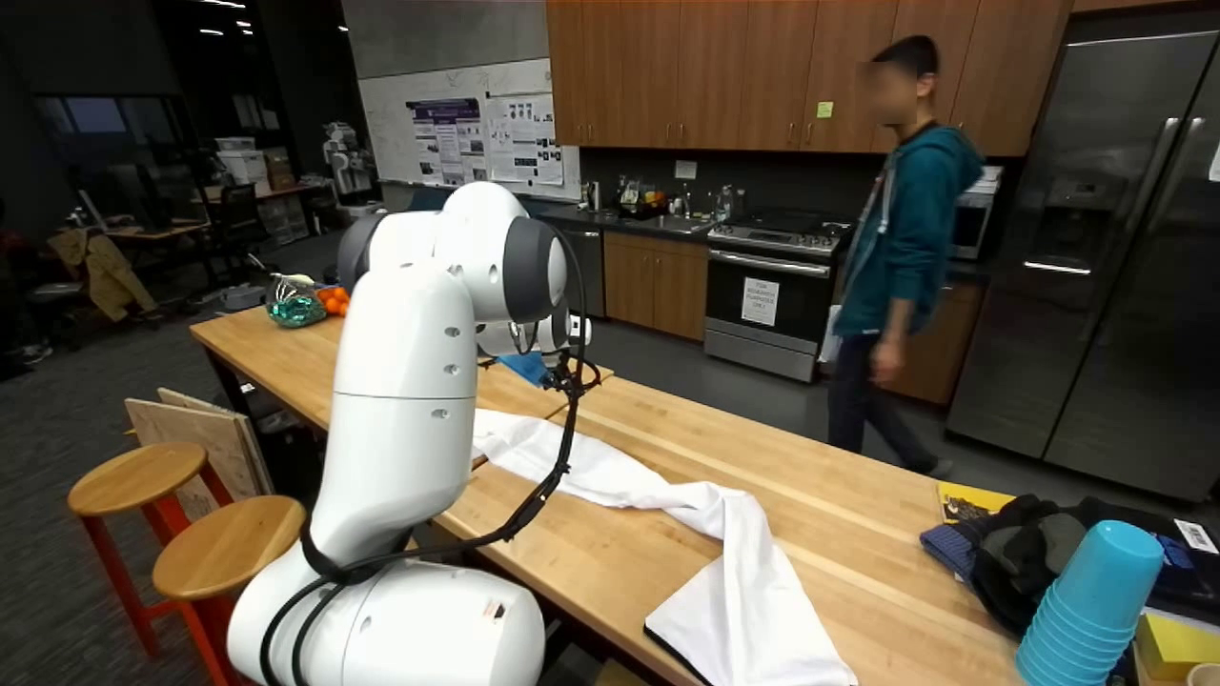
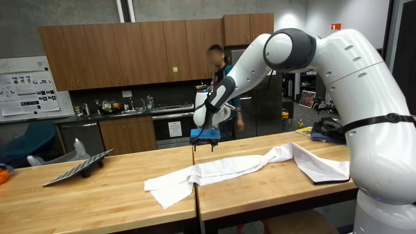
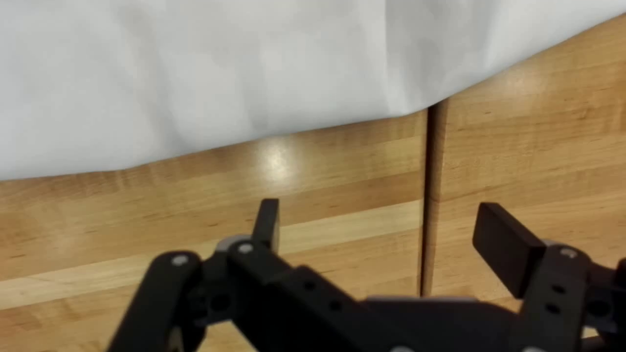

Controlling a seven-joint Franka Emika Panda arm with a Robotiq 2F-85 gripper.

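A long white cloth lies twisted and creased across the wooden table, over the seam between its two halves. One end spreads flat with a dark edge, seen at the near side in exterior view 1. My gripper hangs above the table on the far side of the cloth, apart from it. In the wrist view the fingers stand wide, and bare wood and the seam show between the fingers. The cloth fills the top of that view, beyond the fingertips. Exterior view 1 has the gripper in sight just right of the arm.
Blue stacked cups and dark clothing sit at the table's right end. A dark slanted panel stands on the left half. Behind the table is a person. Bare table surrounds the cloth.
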